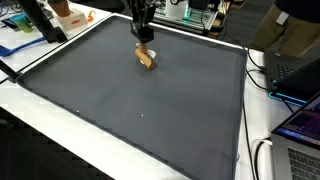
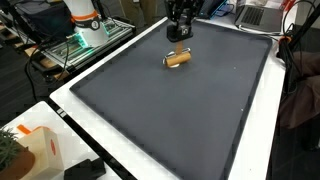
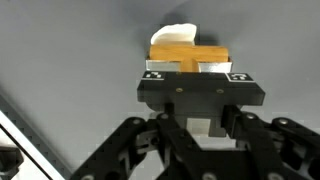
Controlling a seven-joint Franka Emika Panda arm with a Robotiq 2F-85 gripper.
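Note:
A wooden piece [image 3: 187, 51] shaped like a small mallet hangs from my gripper, which is shut on its narrow upright part. In exterior view 2 its rounded crosspiece [image 2: 177, 60] lies sideways just below the gripper [image 2: 181, 40]. Exterior view 1 has the wood [image 1: 146, 60] near the far edge of the dark board, under the gripper [image 1: 143, 40]. A small white thing [image 3: 173, 33] shows beside the wood in the wrist view; what it is I cannot tell. Whether the wood touches the board is unclear.
Most of the dark board [image 1: 130, 105] is bare toward the near side. A laptop [image 1: 295, 145] sits beyond its right edge. A cable [image 1: 254, 150] runs along that side. Various items [image 2: 20, 150] stand left of the board in exterior view 2.

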